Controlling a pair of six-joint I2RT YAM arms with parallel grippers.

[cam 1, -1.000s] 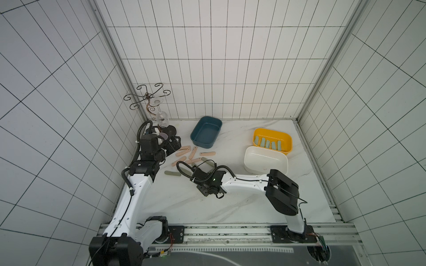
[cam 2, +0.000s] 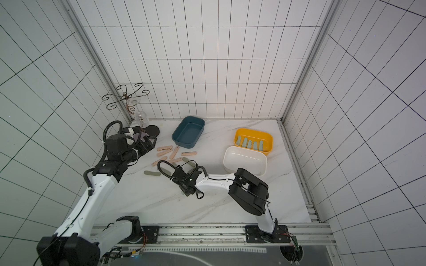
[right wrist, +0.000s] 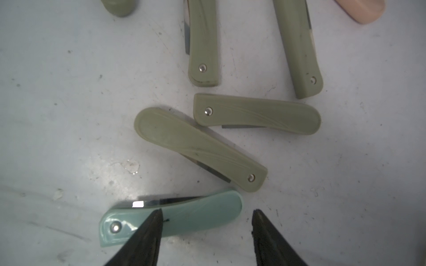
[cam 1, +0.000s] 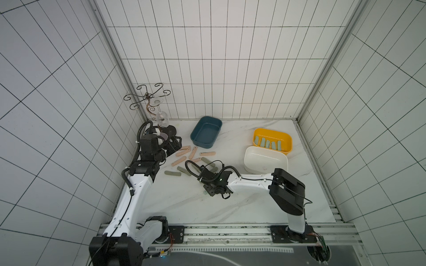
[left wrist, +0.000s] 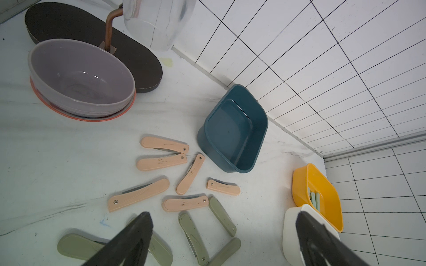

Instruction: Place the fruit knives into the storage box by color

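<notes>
A teal fruit knife (right wrist: 199, 215) lies at the bottom of the right wrist view. My right gripper hangs just over it, fingers apart; the left finger covers part of the handle, and the blunt end stops short of the right finger. Several olive-green knives (right wrist: 199, 148) lie beyond it. Pink-beige knives (left wrist: 137, 195) spread across the table in the left wrist view. Over the far left of the table, my left gripper stands open and empty. The yellow box (cam 1: 290, 139) holds several teal knives (cam 1: 267, 144). The blue box (cam 1: 206, 133) and white box (cam 1: 266, 159) look empty.
A grey-purple bowl (left wrist: 82, 77) on a plate and a dark oval base (left wrist: 148, 73) with a metal stand occupy the back left corner. The front of the table (cam 1: 248, 208) is bare. The white box stands directly before the yellow one.
Over the last second my right gripper has shifted to the right in the top left view, and part of a teal knife now shows beside it. The left arm stays still.
</notes>
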